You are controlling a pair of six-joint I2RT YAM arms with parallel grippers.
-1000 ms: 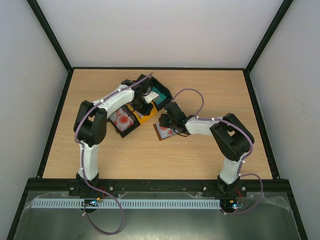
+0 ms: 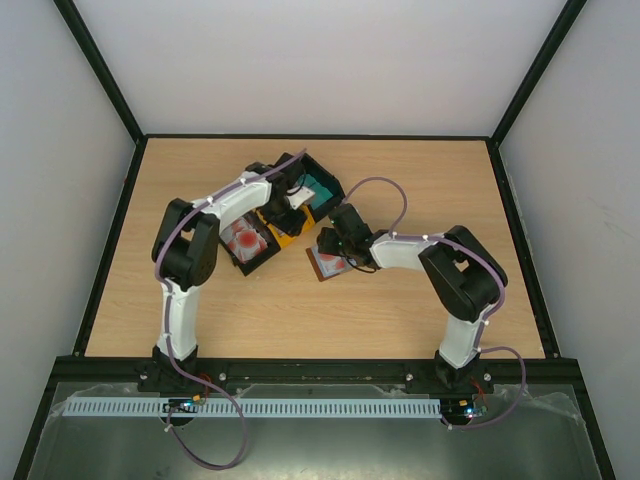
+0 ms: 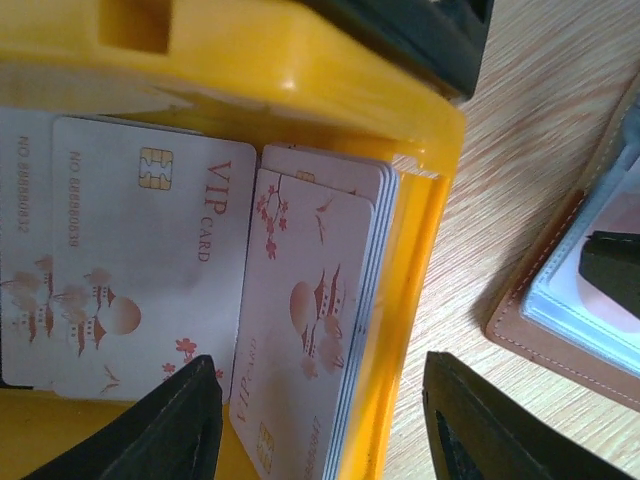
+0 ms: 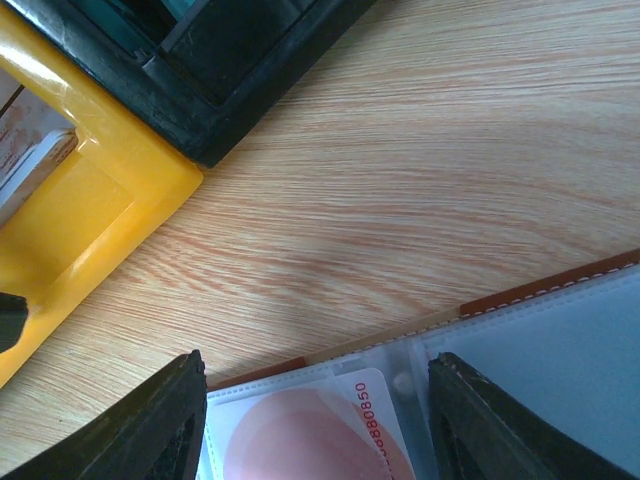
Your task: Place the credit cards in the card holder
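A yellow tray (image 3: 420, 250) holds white VIP cards (image 3: 150, 260), with a slanted stack of cards (image 3: 300, 320) at its right side. My left gripper stands part open over that stack, a fingertip either side. The brown card holder (image 2: 320, 265) lies right of the tray, with clear blue sleeves and a pink-printed card (image 4: 310, 440) in one. My right gripper is part open over that sleeve, a finger at each side of the card.
A black tray with teal inside (image 2: 320, 190) and another black tray with red-printed cards (image 2: 245, 240) flank the yellow one. The wooden table is clear around them.
The left arm has shifted very slightly at its elbow and wrist. The right arm looks unchanged.
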